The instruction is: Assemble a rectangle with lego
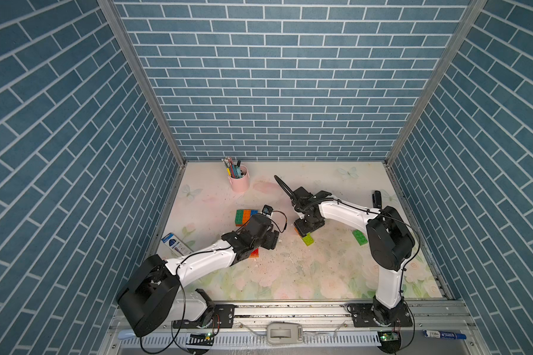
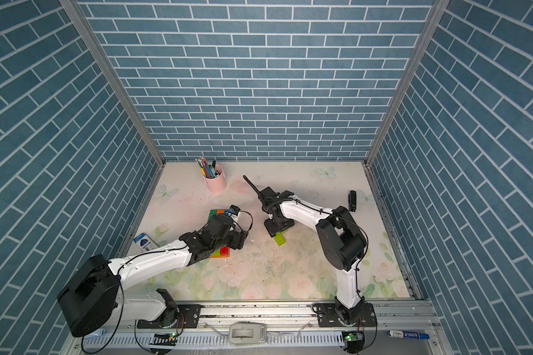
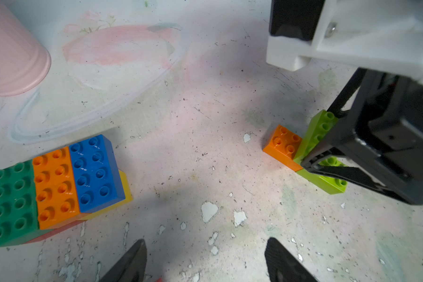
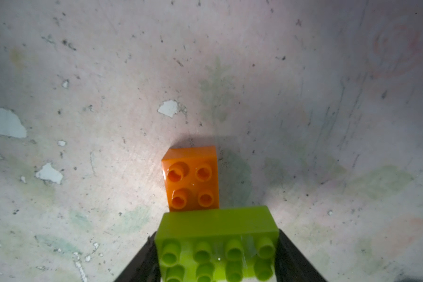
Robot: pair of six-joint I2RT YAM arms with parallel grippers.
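A lime-green brick [image 4: 216, 223] sits between the fingers of my right gripper, which touch both of its ends. Below it, an orange brick [image 4: 191, 181] sticks out on the table. In the left wrist view a second lime brick [image 3: 322, 181] lies beside the orange one, with the held brick across the two. My left gripper is open over bare table, nothing between its fingers. Left of it stands a block of green [image 3: 15, 202], orange [image 3: 56, 185] and blue [image 3: 95, 171] bricks on a lower layer. Red and orange bricks [image 2: 222, 252] show partly under the left arm.
A loose green brick [image 1: 360, 237] lies to the right. The pink pen cup [image 1: 239, 180] stands at the back left, a white-and-blue box [image 1: 176, 243] at the left edge and a black object [image 1: 376, 199] at the right. The front middle of the table is clear.
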